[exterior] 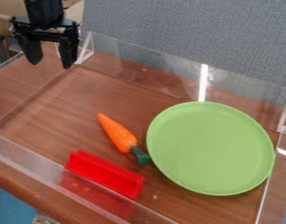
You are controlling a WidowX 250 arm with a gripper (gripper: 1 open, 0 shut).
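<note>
My black gripper hangs at the upper left, above the wooden floor of a clear-walled tray, its two fingers apart with nothing between them. An orange toy carrot with a green top lies in the middle. Right of it is a large green plate. A red oblong object lies near the front wall, below the carrot.
Clear walls edge the wooden surface, with a grey textured backdrop behind. The left and back parts of the surface are bare.
</note>
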